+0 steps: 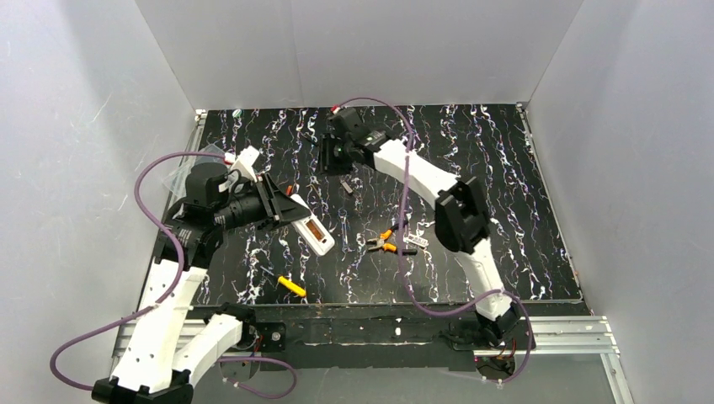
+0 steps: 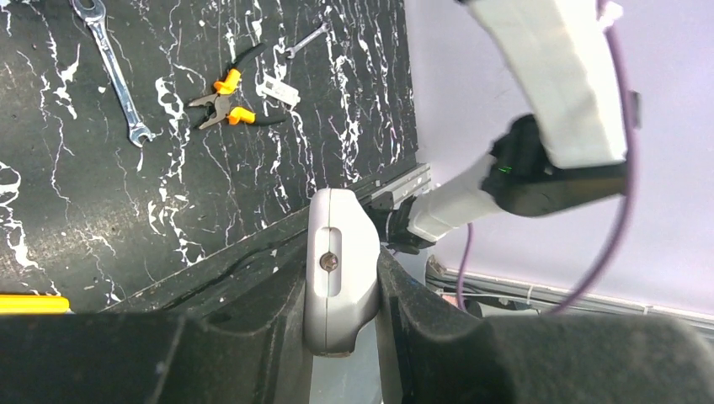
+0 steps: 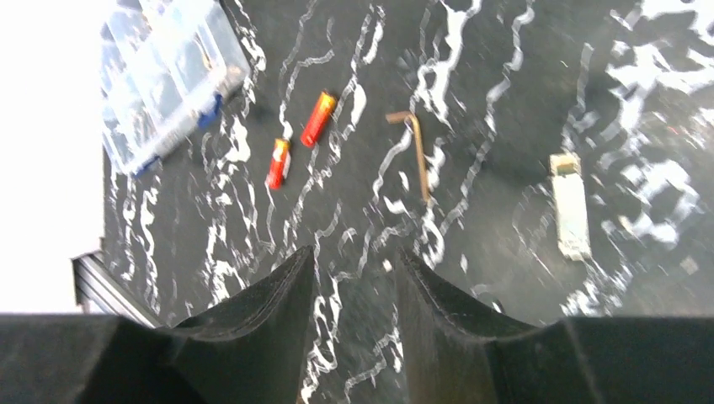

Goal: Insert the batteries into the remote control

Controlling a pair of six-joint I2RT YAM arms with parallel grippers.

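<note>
A white remote control [image 1: 312, 225] hangs above the left-centre of the table, its battery compartment uncovered in the top view. My left gripper [image 1: 285, 209] is shut on it, and the remote's end [image 2: 341, 261] stands up between the fingers in the left wrist view. Two red-and-orange batteries, one nearer [image 3: 318, 119] and one beside it [image 3: 279, 163], lie on the dark table in the right wrist view. My right gripper is open above the table, with nothing between its fingers, and the batteries lie ahead and to the left of it.
Pliers [image 1: 390, 241], a wrench [image 1: 343, 230], a small white piece [image 1: 416, 240] and a yellow screwdriver [image 1: 291, 286] lie toward the front. A clear parts box [image 3: 173, 76] stands left of the batteries; a hex key [image 3: 418, 153] lies right of them.
</note>
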